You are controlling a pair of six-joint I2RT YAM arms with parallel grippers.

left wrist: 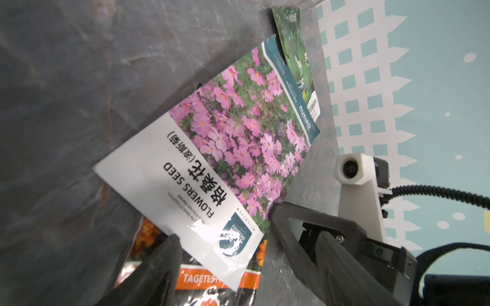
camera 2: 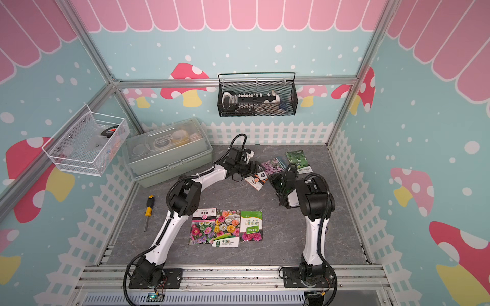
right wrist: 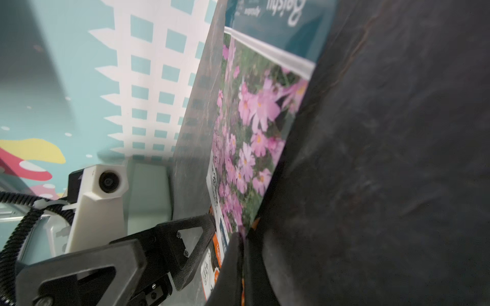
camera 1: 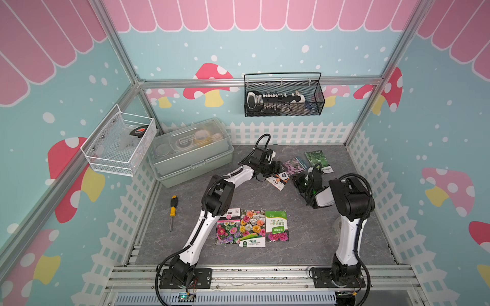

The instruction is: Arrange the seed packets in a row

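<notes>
In the top left view, three seed packets lie side by side at the front: a multicoloured one [camera 1: 228, 232], a rose-pictured one [camera 1: 252, 224] and a green-and-pink one [camera 1: 277, 227]. Farther back, the pink-flowered packet [left wrist: 240, 137] lies askew, its white end overlapping the orange TAGETES packet [left wrist: 204, 278]. A green packet [camera 1: 316, 158] rests at the back right. My left gripper [camera 1: 279, 167] stands open over the overlapping pair. My right gripper is shut, its fingertips at the pink-flowered packet's edge; I cannot tell whether that edge is pinched.
A pale green lidded box [camera 1: 191, 150] fills the back left corner. A screwdriver [camera 1: 173, 209] lies on the left. Wire baskets hang on the back wall [camera 1: 284, 97] and left wall [camera 1: 120, 142]. Bare table shows right of the front packets.
</notes>
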